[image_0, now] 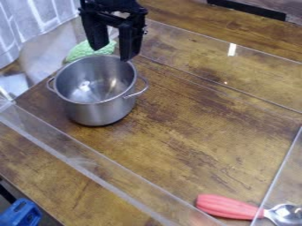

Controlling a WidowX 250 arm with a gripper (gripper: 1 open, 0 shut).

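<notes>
My black gripper (112, 40) hangs at the top, above the back of a steel pot (97, 101) with wire handles, which stands on the wooden table (207, 124). Whether anything is between the fingers cannot be seen clearly. A green object (83, 54) lies behind the pot, partly hidden by it.
A pink-handled spoon (230, 207) lies at the front right. A blue object (21, 215) is at the lower left corner. Clear plastic walls run along the front, left and right. The middle and right of the table are otherwise clear.
</notes>
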